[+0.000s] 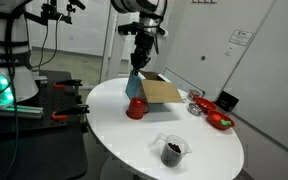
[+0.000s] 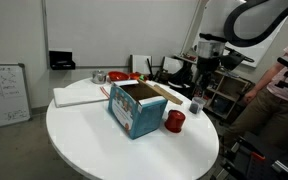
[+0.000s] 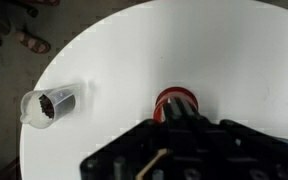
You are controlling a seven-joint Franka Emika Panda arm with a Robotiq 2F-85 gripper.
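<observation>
A red mug (image 1: 136, 108) stands about upright near the blue-and-white box (image 2: 136, 112) in the exterior views. Seen from above in the wrist view, the mug's round red rim (image 3: 180, 94) is partly covered by my dark gripper. The gripper is shut above the mug and is not holding it. The mug rests on the table. A clear cup (image 3: 52, 104) with dark contents is off to the left in the wrist view.
The open box has a raised cardboard flap (image 1: 162, 92) beside the mug. A red bowl (image 1: 220, 120) and a metal pot (image 2: 98, 76) sit toward the table's far edge. Bare white table (image 1: 134, 140) lies between mug and cup.
</observation>
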